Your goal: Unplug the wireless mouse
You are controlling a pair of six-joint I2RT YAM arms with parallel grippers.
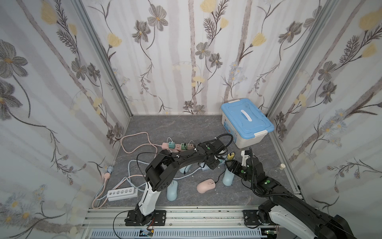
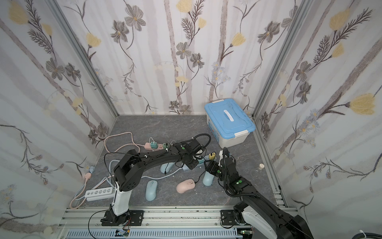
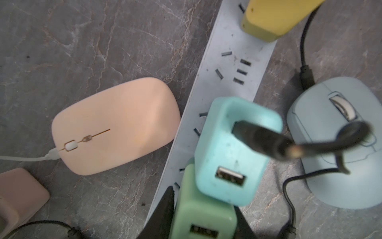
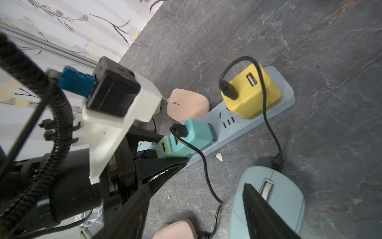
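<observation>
My left gripper is shut on a green charger [image 3: 205,217] on the white power strip [image 3: 226,63]; a cyan charger [image 3: 234,155] with a black cable sits beside it, and a yellow charger [image 4: 248,95] at the strip's end. My part-open right gripper is above a light blue mouse [image 4: 266,199], whose black cable is plugged into its front. A pink mouse [image 3: 115,123] has a white cable; the blue mouse [image 3: 338,159] lies in front of the strip.
A pink strip [image 1: 165,145] with chargers lies behind, a blue-lidded box [image 1: 246,119] at the back right. More mice, cables and a white strip [image 1: 121,193] cover the left and front. The rear left table is clear.
</observation>
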